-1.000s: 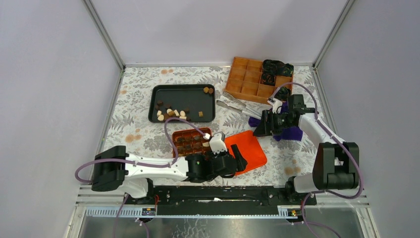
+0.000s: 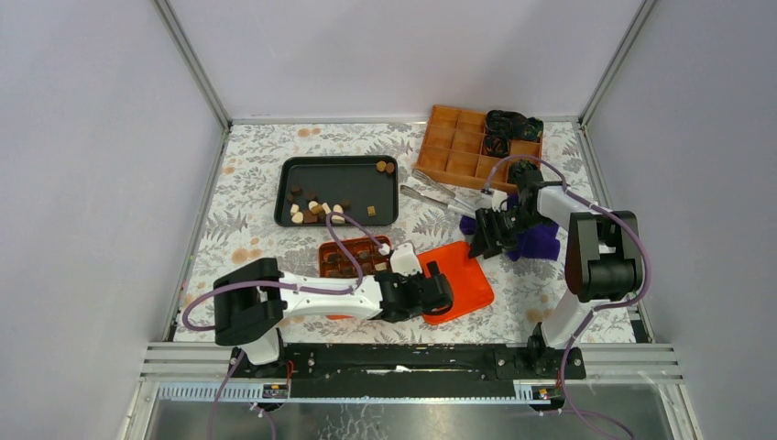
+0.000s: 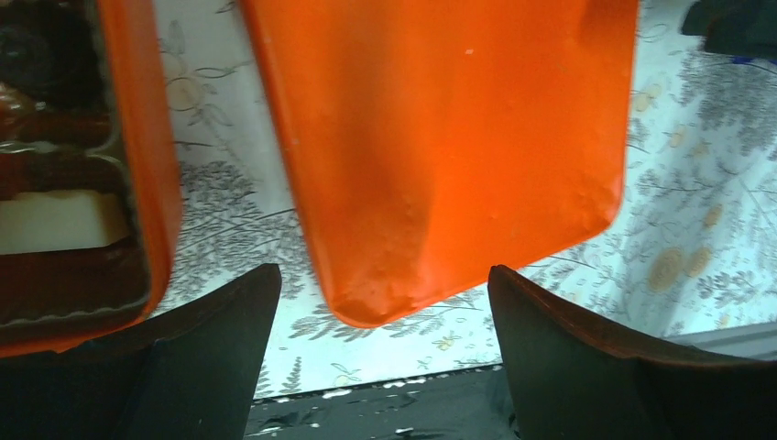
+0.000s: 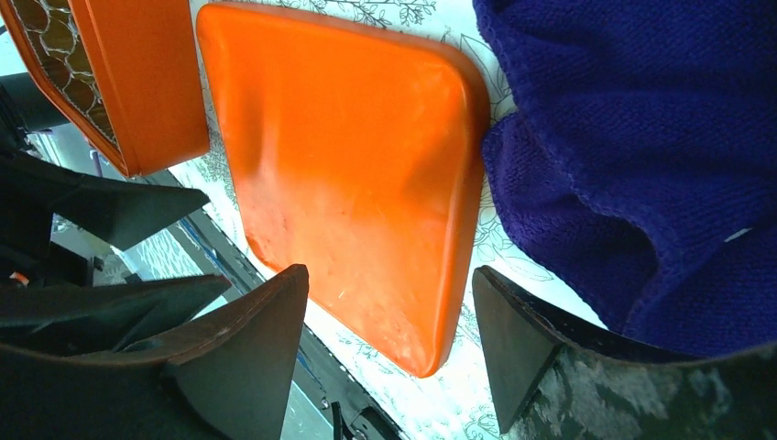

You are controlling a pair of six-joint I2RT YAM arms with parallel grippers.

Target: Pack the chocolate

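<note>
An orange lid (image 2: pixel 465 286) lies flat beside the orange box of chocolates (image 2: pixel 353 247), whose compartments show dark and pale pieces. My left gripper hangs open over the lid's near edge, nothing between its fingers; the box's side fills the left of that wrist view. My right gripper is open above the right part of the lid (image 4: pixel 348 165), also empty. The left gripper's dark fingers reach into the right wrist view.
A black tray (image 2: pixel 339 179) with loose chocolates sits at the back left. Behind are tongs (image 2: pixel 423 196) and a wooden divided tray (image 2: pixel 440 137) with dark bundles. A purple cloth (image 4: pixel 623 137) lies right of the lid.
Both arms have shifted their elbows and raised their upper links compared with a second ago; the grippers stay over the lid area. The lid and box look unmoved.
</note>
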